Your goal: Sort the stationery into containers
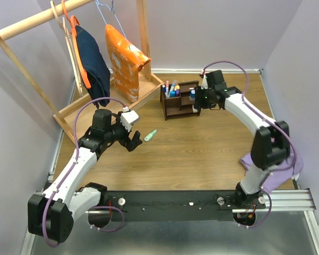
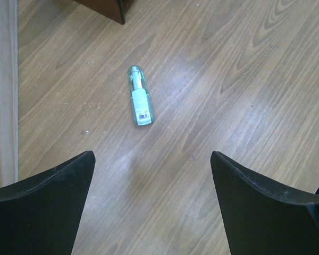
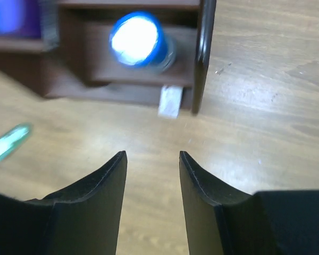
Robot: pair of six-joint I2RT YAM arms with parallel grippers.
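Note:
A dark wooden organizer (image 1: 178, 110) holds markers (image 1: 170, 89) on its left and a blue-capped jar (image 3: 138, 40) in a right compartment; a small white item (image 3: 170, 101) shows in a slot below the jar. A pale green correction pen (image 1: 150, 135) (image 2: 141, 103) lies on the floor to the organizer's lower left. My left gripper (image 1: 133, 139) is open over the floor beside it, with nothing between its fingers. My right gripper is at the organizer's right end, part open, nothing between its fingers.
A clothes rack (image 1: 69, 110) with hanging garments stands at the left. A purple cloth (image 1: 279, 175) lies at the lower right. The middle of the wooden floor is clear.

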